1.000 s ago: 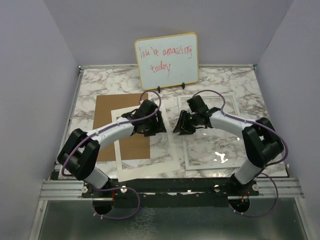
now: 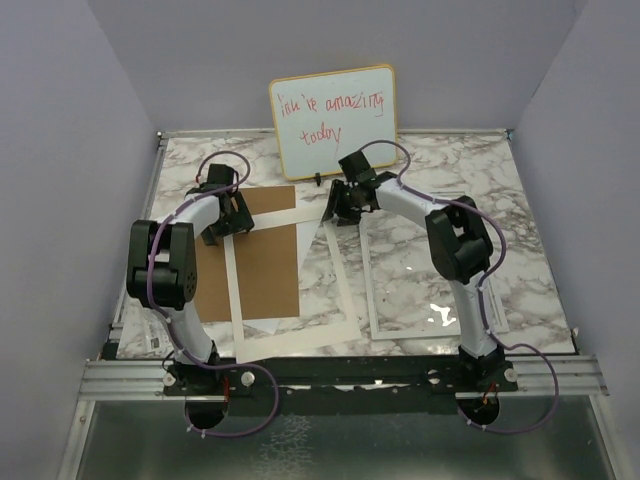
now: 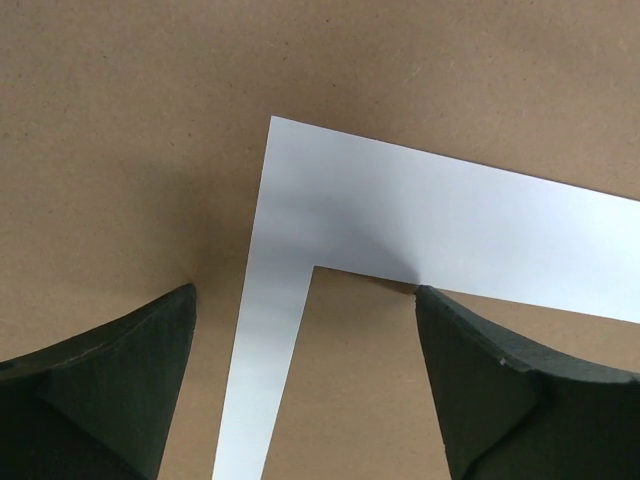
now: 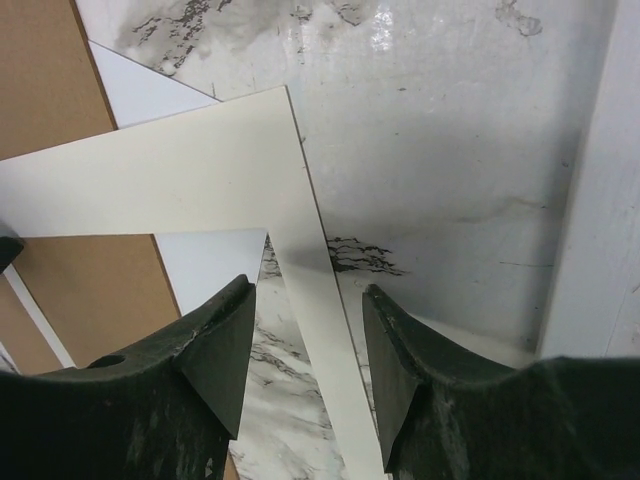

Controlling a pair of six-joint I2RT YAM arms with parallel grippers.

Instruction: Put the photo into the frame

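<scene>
A flat white rectangular border (image 2: pixel 292 345) with an open middle lies partly over a brown board (image 2: pixel 268 270). My left gripper is open above the border's far left corner, its fingers (image 3: pixel 140 370) spread to either side of the side strip with nothing held. Above the far right corner is my right gripper, likewise open and empty, with the narrow strip (image 4: pixel 318 300) showing between its fingertips. A white-edged frame (image 2: pixel 420 333) lies on the right of the table. Which flat piece is a photo I cannot tell.
White sheet-like areas (image 4: pixel 215 262) show beside the brown board. A whiteboard (image 2: pixel 335 115) with red writing stands at the back, on small black feet. Bare marble tabletop (image 2: pixel 450 160) is clear behind the right frame.
The left arm has swung left and back, from the middle to the border's far left corner. My right gripper has shifted left and back to the far right corner. The border looks unmoved.
</scene>
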